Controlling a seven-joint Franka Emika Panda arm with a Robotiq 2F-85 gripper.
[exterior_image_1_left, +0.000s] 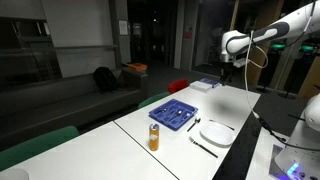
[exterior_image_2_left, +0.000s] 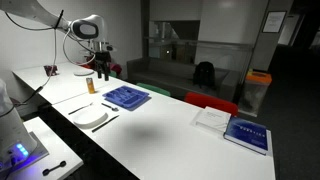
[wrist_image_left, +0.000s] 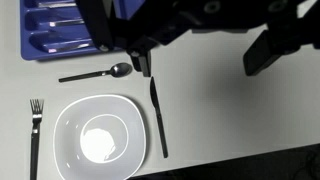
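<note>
My gripper hangs over the bare table, its dark fingers wide apart with nothing between them. To its left in the wrist view lies a blue cutlery tray (exterior_image_1_left: 173, 114) with silver utensils in it. A white, rounded-square plate (wrist_image_left: 99, 138) rests on the table. A black-handled fork (wrist_image_left: 36, 137) lies left of the plate and a dark knife (wrist_image_left: 158, 117) lies to its right. Between plate and tray is a black spoon (wrist_image_left: 120, 70). An orange-brown container (exterior_image_1_left: 154, 137) stands upright beside the tray.
A white box (exterior_image_2_left: 212, 120) and a blue box (exterior_image_2_left: 247, 134) lie toward one end of the white table. A red chair, green chairs and a dark sofa (exterior_image_2_left: 180, 80) are behind it. Much of the tabletop between plate and boxes is clear.
</note>
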